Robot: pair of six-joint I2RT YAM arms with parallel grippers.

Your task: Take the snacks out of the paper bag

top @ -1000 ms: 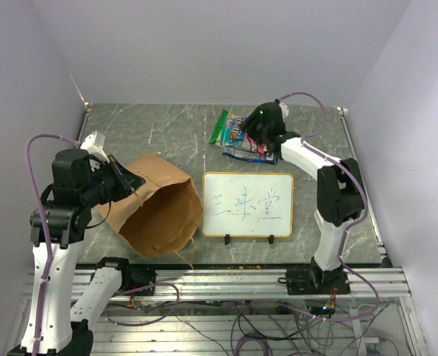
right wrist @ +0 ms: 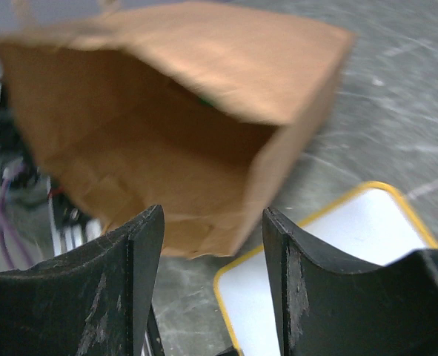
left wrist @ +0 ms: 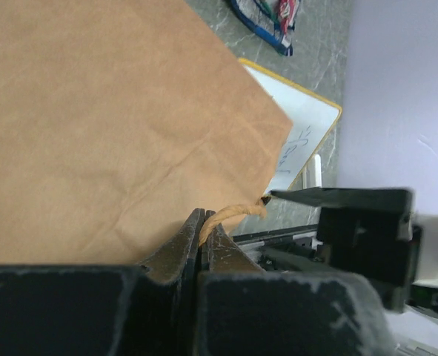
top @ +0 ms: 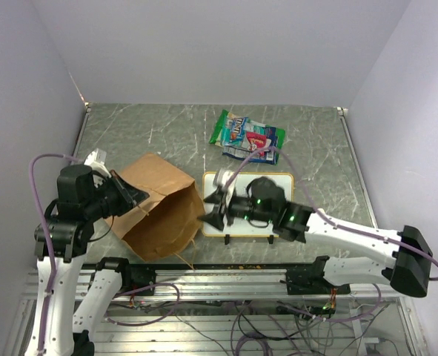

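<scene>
The paper bag (top: 167,222) lies on its side at the left, its mouth toward the front right. My left gripper (top: 133,196) is shut on the bag's twisted handle (left wrist: 232,213). My right gripper (top: 211,204) is blurred over the whiteboard, just right of the bag's mouth; in the right wrist view its fingers stand apart with nothing between them. Deep inside the bag a small green item (right wrist: 204,99) shows faintly. A pile of snack packets (top: 244,137) lies at the back middle.
The whiteboard (top: 281,185) lies right of the bag, partly under my right arm. Bare marble surface is free at the back left and the right. Grey walls enclose the sides and back.
My right gripper has swung from the snack pile forward and left to the bag's mouth. The left gripper has moved very slightly, still on the handle.
</scene>
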